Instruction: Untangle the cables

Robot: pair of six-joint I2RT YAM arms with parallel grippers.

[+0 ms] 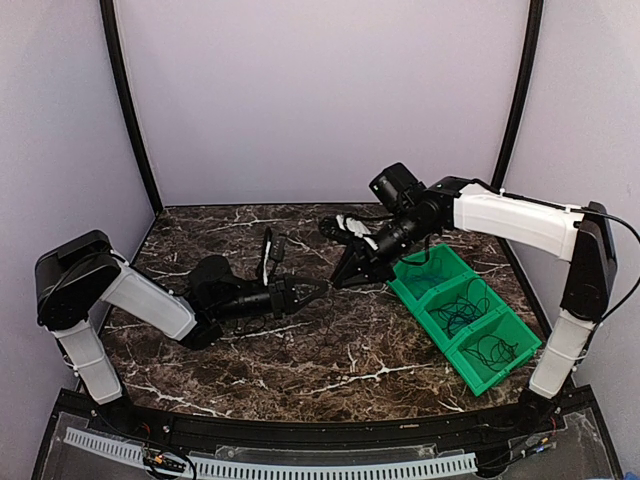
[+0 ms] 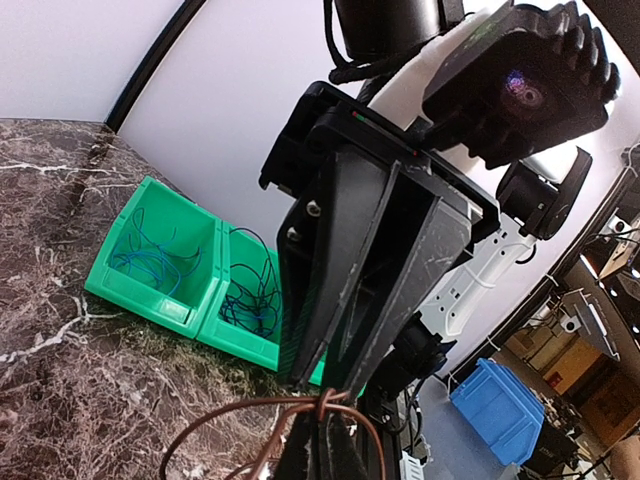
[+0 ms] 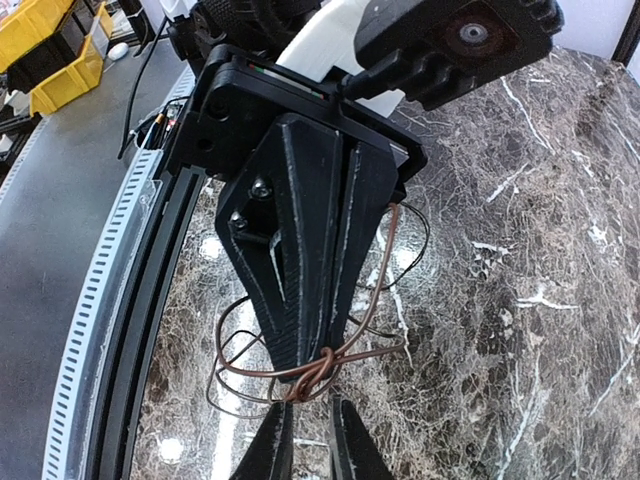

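A tangled brown cable (image 3: pixel 325 370) hangs in loops at the tips of my left gripper, which is shut on it above the table. Its crossing strands bunch into a knot (image 2: pixel 328 400) right at the fingertips. From the other side my right gripper reaches in, its tips close to that knot. In the right wrist view a narrow gap shows between the right fingers, and no strand is clearly held there. In the top view both grippers meet near the table's middle, and the cable is barely visible.
To the right stands a green bin (image 1: pixel 437 322) with three compartments. Blue cables (image 2: pixel 150 262) lie in the far one, dark tangled cables (image 1: pixel 462 315) in the middle, and more cable (image 1: pixel 492 350) in the near one. The marble table (image 1: pixel 300 375) is bare in front.
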